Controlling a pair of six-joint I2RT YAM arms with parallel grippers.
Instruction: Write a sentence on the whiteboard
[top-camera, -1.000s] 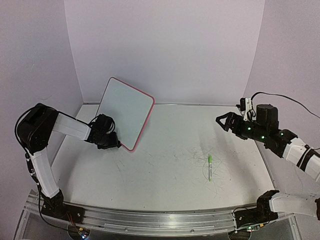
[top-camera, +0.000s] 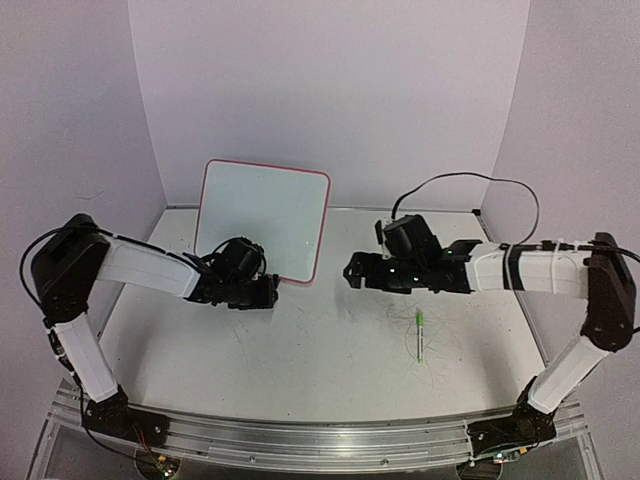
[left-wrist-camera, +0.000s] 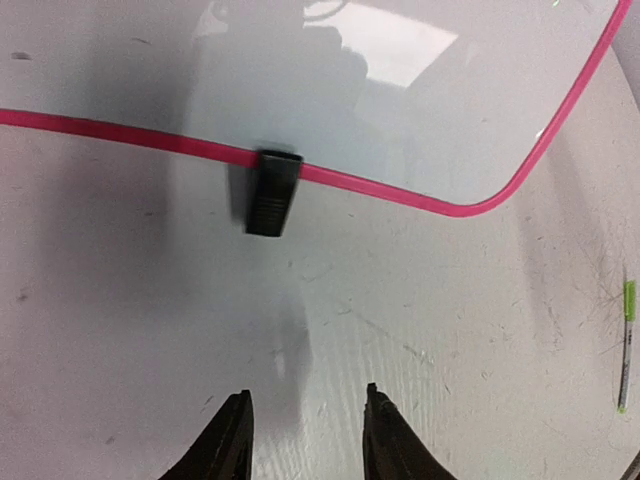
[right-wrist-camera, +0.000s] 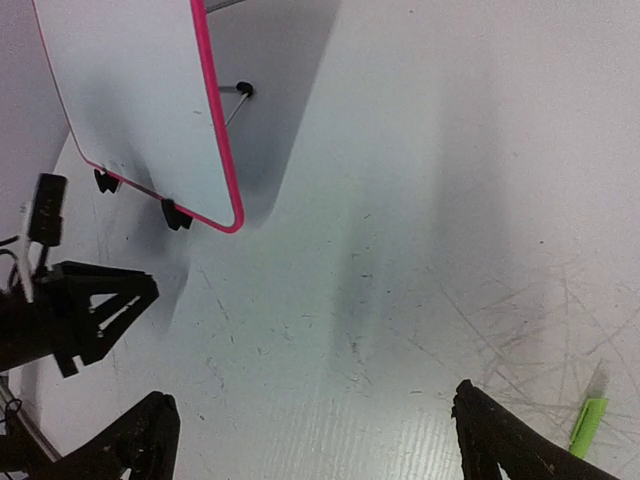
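Observation:
The whiteboard (top-camera: 265, 205) with a pink-red border stands tilted on the table, left of centre at the back. Just in front of its lower right edge is my left gripper (top-camera: 274, 291). In the left wrist view that gripper is part open, only bare table between its fingers, the board (left-wrist-camera: 440, 140) apart from it. My right gripper is wide open and empty, over the table right of the board. A marker with a green cap (top-camera: 420, 336) lies on the table at right; the left wrist view shows the marker (left-wrist-camera: 627, 345) too.
Black feet (left-wrist-camera: 273, 195) hold the board's lower edge, and a rear support (right-wrist-camera: 243, 92) shows behind it. The white table (top-camera: 320, 365) is scuffed and clear at the front. Walls enclose the sides and back. The two grippers are fairly close together.
The board has turned to face more squarely forward and its lower corner has shifted right. My left gripper has moved right; my right arm has swung inward from the far right. The marker has not moved.

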